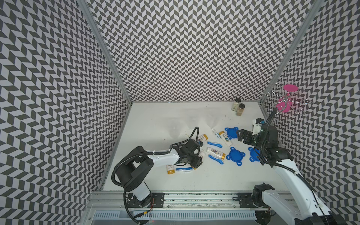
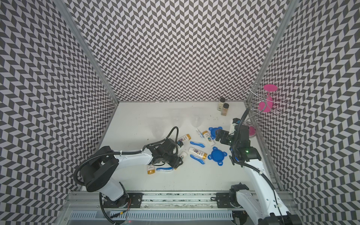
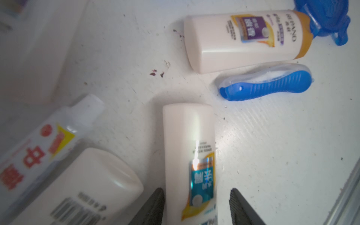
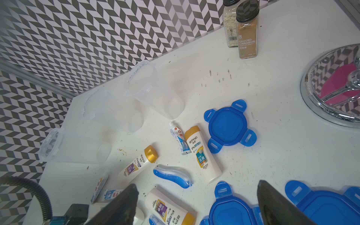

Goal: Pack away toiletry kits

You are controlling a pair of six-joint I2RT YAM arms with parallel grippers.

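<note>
In the left wrist view a white bottle with a teal label (image 3: 189,142) lies between the parted fingers of my left gripper; the right finger stands clear of it, and contact on the left cannot be told. Around it are a purple-label bottle (image 3: 243,41), a blue toothbrush (image 3: 268,84), a toothpaste tube (image 3: 41,150) and another bottle (image 3: 86,187). My right gripper is open and empty above the right side. Below it show a teal-label bottle (image 4: 204,155), a toothpaste tube (image 4: 180,138), a toothbrush (image 4: 172,176) and several blue lids (image 4: 228,125).
Clear cups (image 4: 155,91) stand upright toward the back. Two spice jars (image 4: 247,33) stand at the back right, near a chrome-based stand (image 4: 330,116) with pink parts. The table's back left (image 1: 150,116) and front strip (image 1: 225,180) are bare.
</note>
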